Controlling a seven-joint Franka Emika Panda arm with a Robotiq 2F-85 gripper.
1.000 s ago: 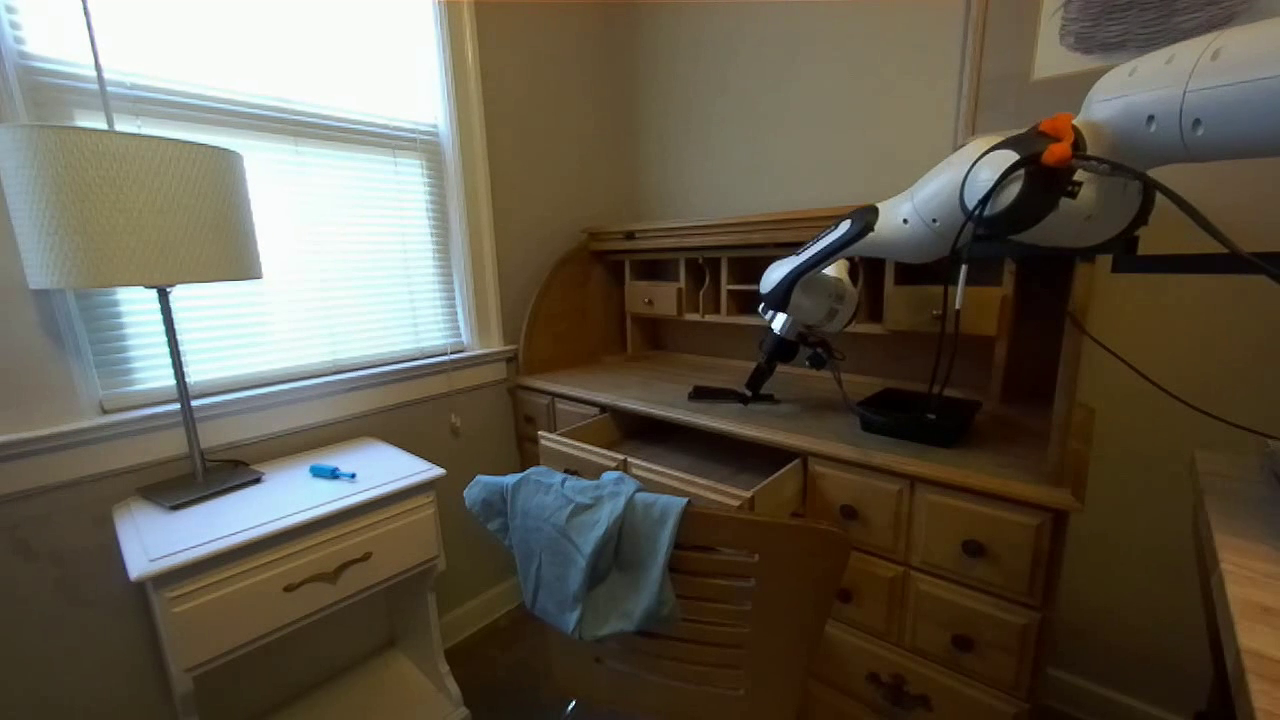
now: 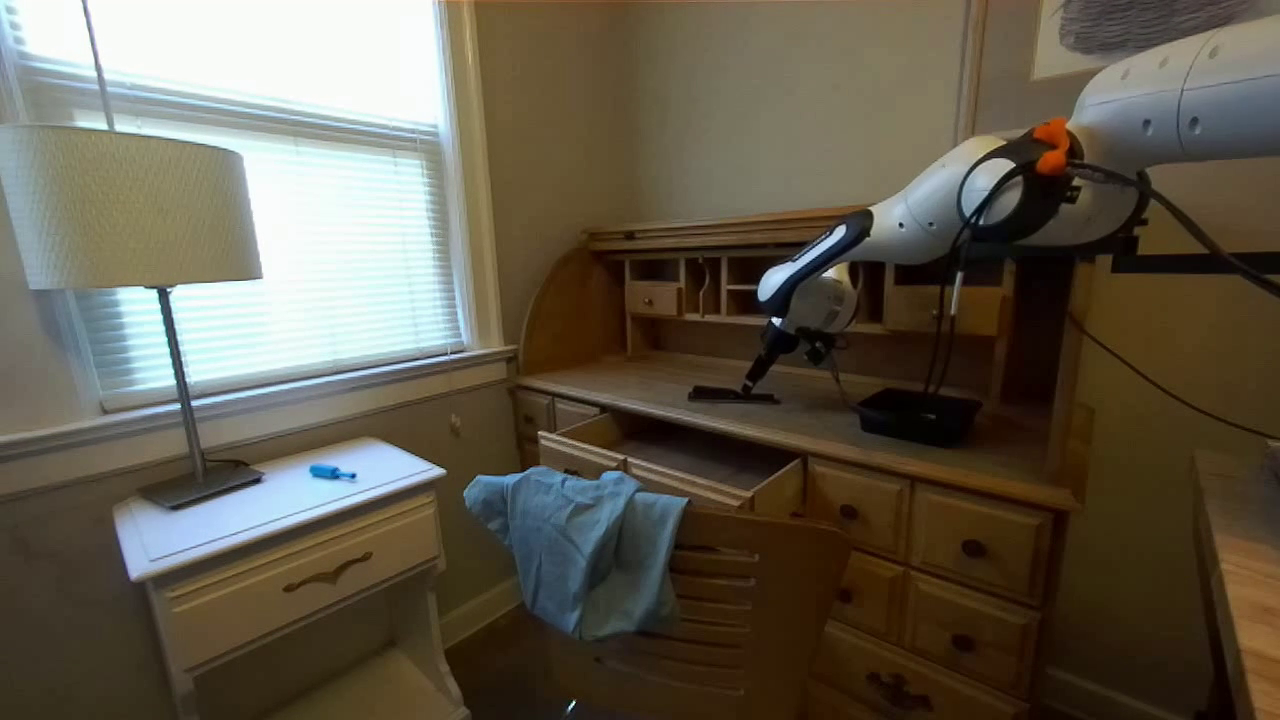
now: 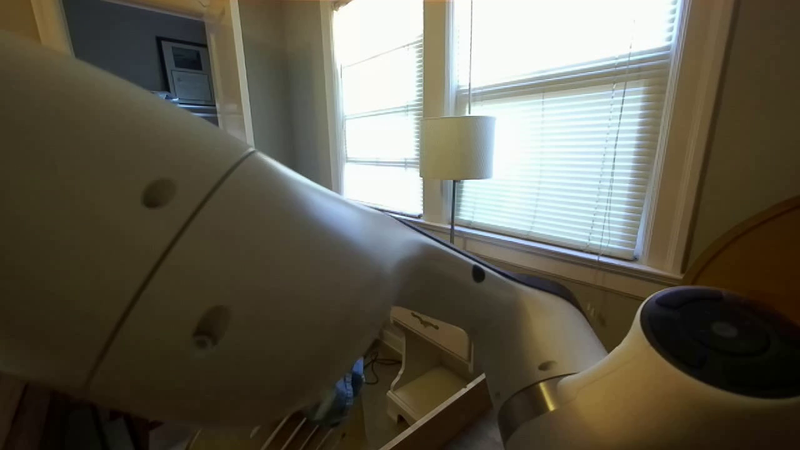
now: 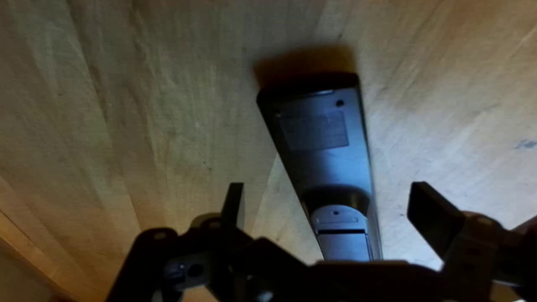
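A dark remote control (image 4: 327,146) lies back side up on the wooden desktop (image 4: 176,126). In exterior view 1 the remote (image 2: 716,394) shows as a thin black bar behind the open drawer. My gripper stands open over its near part, one finger to each side and clear space between each finger and the remote. The remote's near end is hidden behind the gripper body in the wrist view. From the side, my gripper (image 2: 749,388) is low at the desktop, pointing down. In exterior view 2 the arm blocks sight of the gripper.
A black tray (image 2: 918,418) sits on the desk to the right. In front, a drawer (image 2: 696,462) is pulled out, and a chair (image 2: 762,600) carries a blue cloth (image 2: 582,546). Cubbyholes line the desk's back. A blue tool (image 2: 332,472) rests on the white nightstand (image 2: 288,528).
My gripper has shifted slightly to the left along the remote. The remote and the other things have stayed where they were.
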